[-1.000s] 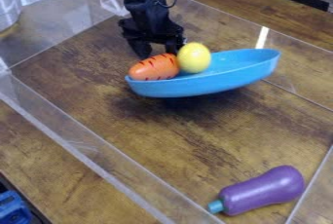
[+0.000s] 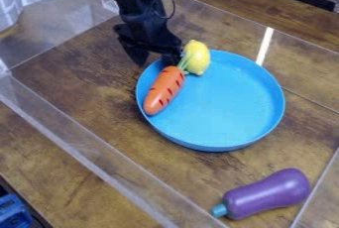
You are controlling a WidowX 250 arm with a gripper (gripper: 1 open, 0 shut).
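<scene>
A blue plate [image 2: 223, 108] lies flat on the wooden surface, holding an orange carrot [image 2: 163, 91] along its left side and a yellow lemon-like item [image 2: 197, 56] at its upper edge. The black gripper [image 2: 162, 54] is at the plate's upper-left rim, just left of the yellow item; its fingertips are partly hidden, and I cannot see clearly what lies between them. A purple eggplant [image 2: 269, 194] rests separately at the lower right.
Clear panels border the wooden work area [image 2: 79, 123]. A blue object [image 2: 11, 214] shows in the bottom-left corner. Bare wood is free to the left of and below the plate.
The plate has gone from tilted up to lying flat, its near edge now lower in view. The carrot now lies lengthwise, and the yellow item has shifted slightly up.
</scene>
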